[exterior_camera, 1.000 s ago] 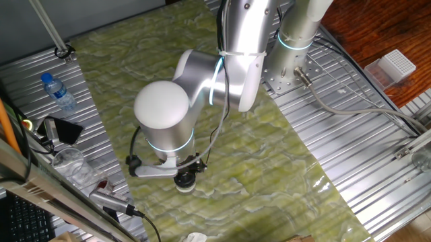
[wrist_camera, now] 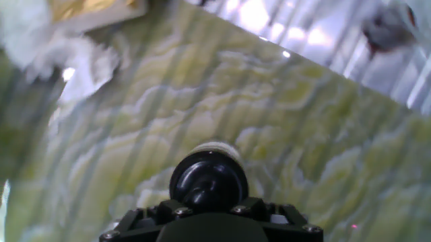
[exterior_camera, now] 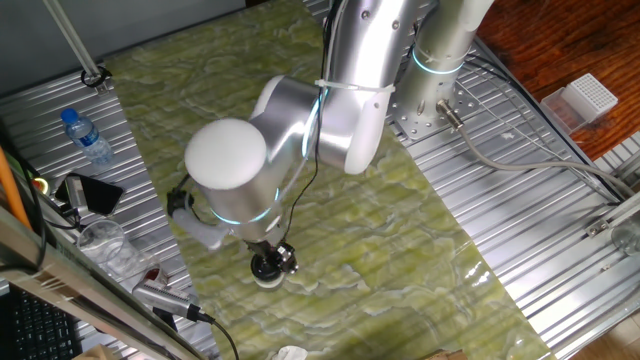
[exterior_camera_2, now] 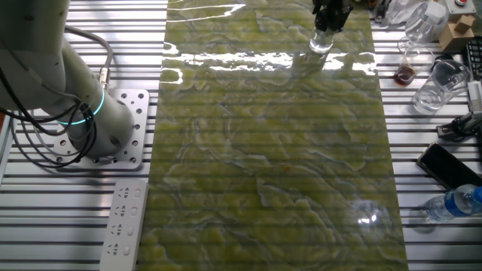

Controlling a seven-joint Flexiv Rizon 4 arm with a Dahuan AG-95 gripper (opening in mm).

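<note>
In the wrist view, my gripper is shut on a bottle with a rounded black cap (wrist_camera: 210, 181); a pale rim of its body shows past the cap. From the first exterior side, the dark cap and whitish bottom of the bottle (exterior_camera: 268, 277) sit below the wrist, over the green marbled mat (exterior_camera: 400, 250). The second exterior view has the gripper (exterior_camera_2: 331, 15) at its top edge, the clear lower part of the bottle (exterior_camera_2: 321, 42) beneath it. Whether that bottom touches the mat, I cannot tell.
Crumpled white tissue (wrist_camera: 84, 67) lies near a box (wrist_camera: 97, 10) in the wrist view. Glass cups (exterior_camera_2: 440, 86), a phone (exterior_camera_2: 449, 165) and a water bottle (exterior_camera_2: 456, 202) stand beside the mat, off its edge. A power strip (exterior_camera_2: 124, 222) lies opposite. Most of the mat is clear.
The wrist has swung and tilted, its white cap shifting left in exterior view 1. My gripper and the black-capped bottle have moved slightly left together. Surrounding objects stay put.
</note>
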